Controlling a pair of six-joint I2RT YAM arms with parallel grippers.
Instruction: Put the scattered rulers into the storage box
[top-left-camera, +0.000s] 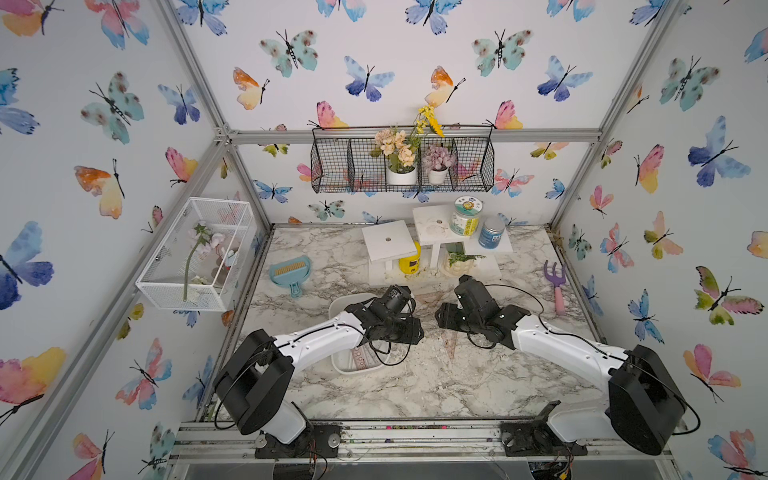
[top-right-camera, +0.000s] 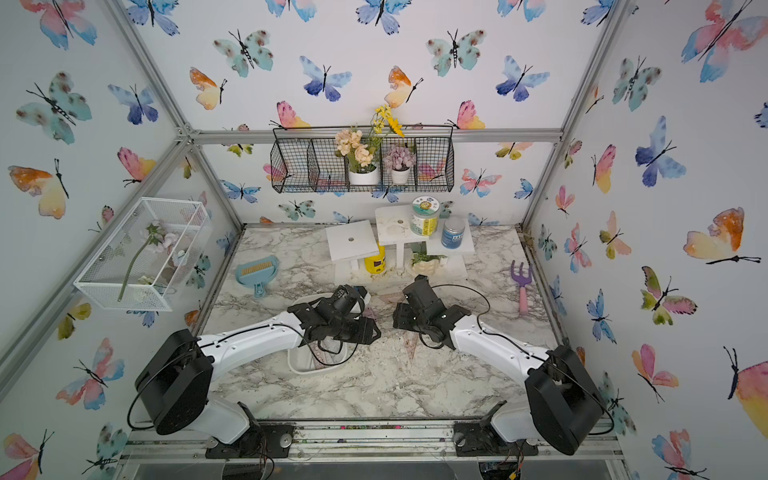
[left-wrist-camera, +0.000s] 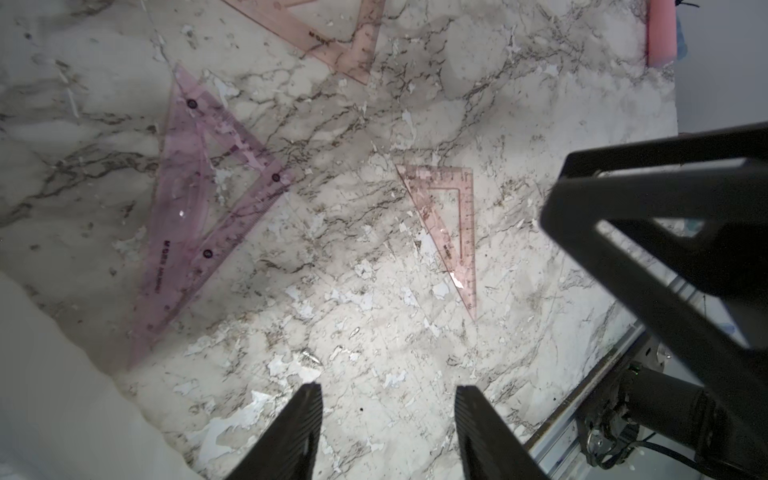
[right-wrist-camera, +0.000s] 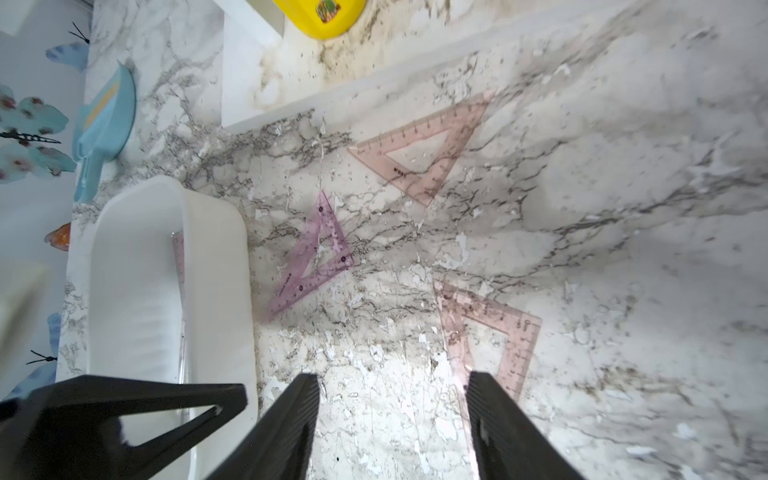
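Observation:
A purple triangle ruler (right-wrist-camera: 304, 276) lies on the marble table just right of the white storage box (right-wrist-camera: 216, 240). Two pinkish triangle rulers are on the table as well: the far ruler (right-wrist-camera: 400, 172) by the white stand, and the near ruler, partly behind my right fingers in the right wrist view. Inside the box some ruler edge (right-wrist-camera: 178, 260) shows. My left gripper, apart from the rulers, is part open with bare table between its fingers. Above the table, right of the box, my right gripper stands open and empty.
The two grippers face each other closely over mid-table. White stands (top-left-camera: 389, 240) with cans occupy the back. A blue dustpan (top-left-camera: 290, 273) is at back left, a purple fork (top-left-camera: 555, 285) at right. The front of the table is clear.

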